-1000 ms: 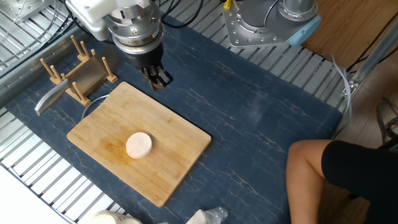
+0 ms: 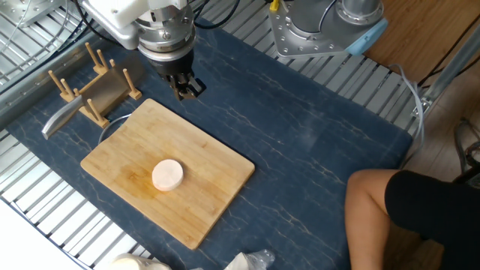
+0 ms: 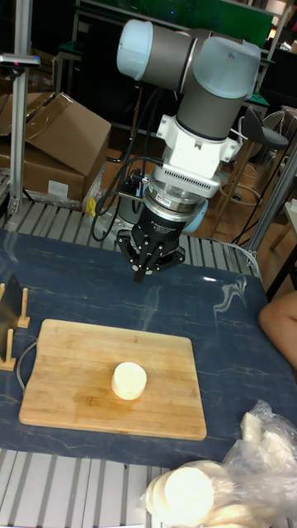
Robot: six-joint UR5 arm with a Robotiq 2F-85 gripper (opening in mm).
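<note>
A pale round block (image 2: 167,175) lies flat on the wooden cutting board (image 2: 214,161), near its middle. The same block (image 3: 129,381) shows cream-white from the front, apart from the arm. My black gripper (image 2: 189,93) hangs over the blue mat, beyond the board's far edge, pointing down. In the front view the gripper (image 3: 139,275) is clear of both board and block, with nothing visible held in it. Its fingertips are small and dark, so whether they are apart or together is unclear.
A cleaver (image 2: 97,97) rests in a pegged wooden rack (image 2: 94,112) left of the board. Bagged pale rounds (image 3: 189,494) lie at the near right. A person's arm (image 2: 369,214) reaches the mat's right side. The mat (image 2: 300,127) right of the board is bare.
My gripper has shifted slightly up and to the left in the overhead view, away from the board. The block, board and cleaver have stayed put.
</note>
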